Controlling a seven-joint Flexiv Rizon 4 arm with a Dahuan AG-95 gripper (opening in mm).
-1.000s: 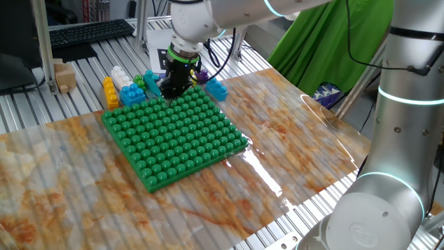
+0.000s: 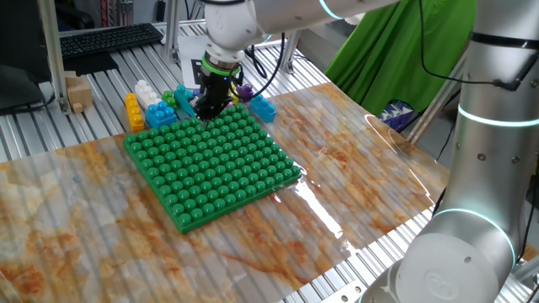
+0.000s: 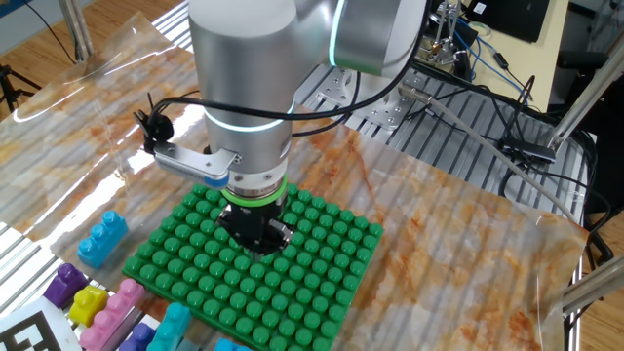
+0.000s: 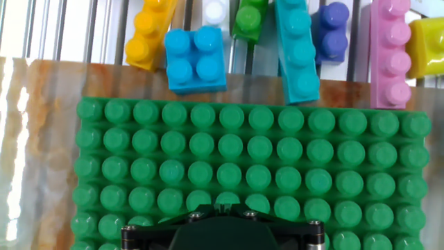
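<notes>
A green studded baseplate [image 2: 210, 164] lies flat on the marbled sheet. Over it, near the edge by the bricks, hangs my black gripper [image 3: 257, 252], pointing down. In the wrist view the fingertips meet at the bottom centre, and nothing shows between them. Along that edge lie a yellow-orange brick [image 4: 143, 31], a blue square brick [image 4: 196, 61], a green brick [image 4: 250, 21], a long teal brick [image 4: 298, 52], a purple brick [image 4: 331, 33], a pink brick [image 4: 392, 55] and a yellow one [image 4: 427, 47]. Another blue brick [image 3: 101, 239] sits apart beside the plate. No brick stands on the visible studs.
Behind the bricks are a marker sheet [image 3: 39, 327], wooden blocks [image 2: 78, 91] and a keyboard [image 2: 109, 40]. My arm's own column [image 2: 493, 143] rises at the right. The marbled sheet [image 2: 76, 227] is bare around the plate's near side.
The baseplate and bricks have not moved.
</notes>
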